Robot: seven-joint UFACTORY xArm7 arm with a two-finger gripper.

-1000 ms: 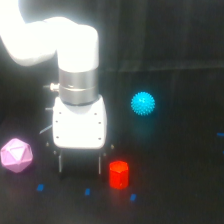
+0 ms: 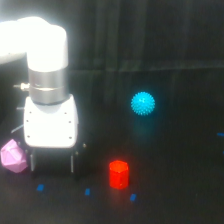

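Note:
My white gripper [image 2: 53, 162] is low at the left, pointing down. Its two thin fingers stand wide apart, with only dark floor showing between them. Just left of the left finger lies a pink faceted ball [image 2: 13, 156]; whether the two touch, I cannot tell. A red upright block [image 2: 118, 174] with a many-sided top stands to the right of the gripper, clear of its fingers. Farther back and to the right is a cyan spiky ball [image 2: 143, 103].
Small blue marks [image 2: 87, 191] dot the dark floor near the front. Another blue mark [image 2: 220, 134] shows at the right edge. Open dark floor stretches across the right side.
The gripper has moved left, away from the red block and closer to the pink ball. The pink ball sits slightly farther left and looks turned. The red block and cyan ball have stayed put.

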